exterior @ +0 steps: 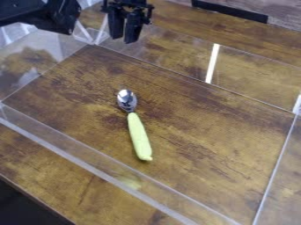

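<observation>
A spoon with a shiny metal bowl (127, 101) and a long pale green handle (140, 136) lies on the dark wooden table inside a clear-walled enclosure. The black gripper (126, 19) is at the top of the view, beyond the spoon and apart from it. Its fingers point down; it is too small and dark to tell whether they are open or shut.
Clear low walls (217, 195) surround the work area on the wooden surface, with white tape (212, 63) at the back right. The table around the spoon is bare.
</observation>
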